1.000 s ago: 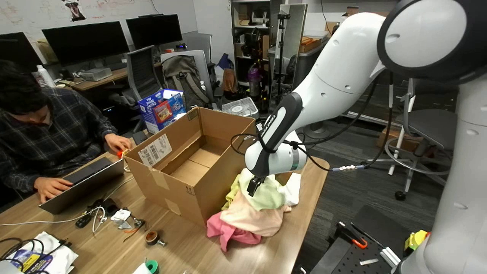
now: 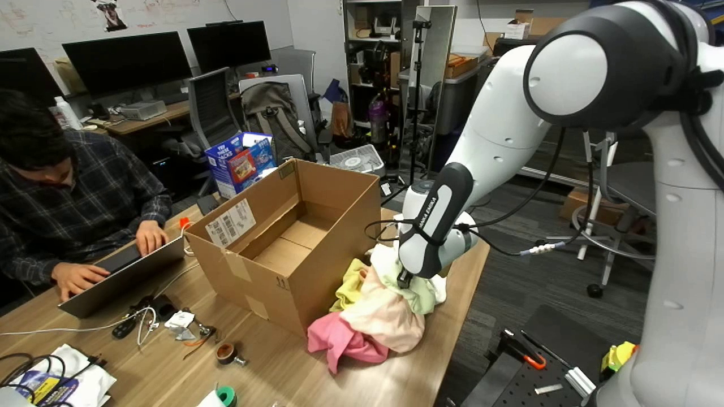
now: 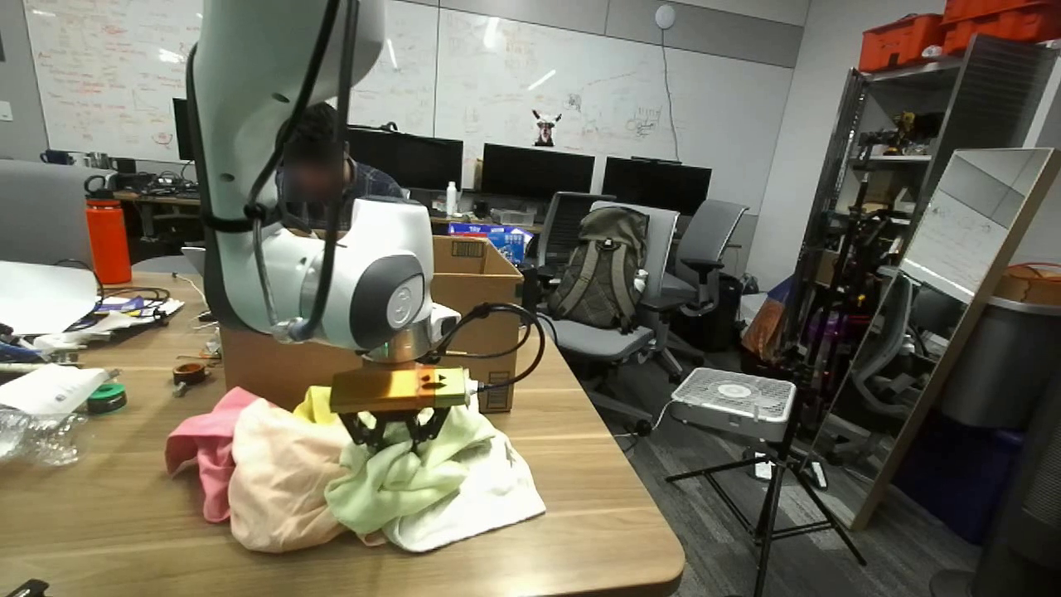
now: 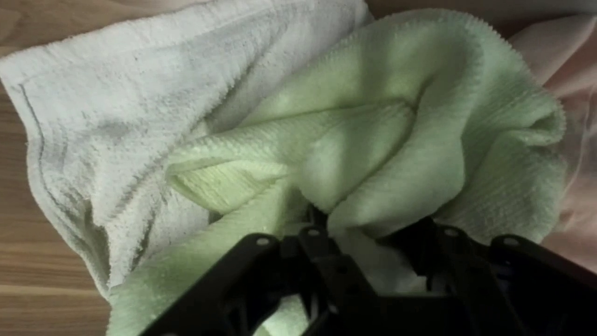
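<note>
A heap of cloths lies on the table beside the cardboard box. A light green cloth [image 3: 418,482] is on top, rumpled, with my gripper [image 3: 398,438] pointing down into it. In the wrist view the gripper has its fingers apart, with a fold of the green cloth [image 4: 386,185] between them; the tips are partly hidden in the folds. A white cloth [image 4: 106,123] spreads beside it. Peach [image 2: 383,315], pink [image 2: 346,339] and yellow [image 2: 350,285] cloths make up the rest of the heap.
The open cardboard box [image 2: 343,254] stands right beside the heap; the part of its floor that shows is bare. A person works at a laptop [image 2: 129,275] on the box's other side. Tape rolls and cables litter the table. Bare tabletop [image 3: 587,497] lies toward its right corner.
The arm has shifted right in exterior view 1, and the gripper now reaches into the green cloth. That cloth looks more bunched, and the peach one shows more.
</note>
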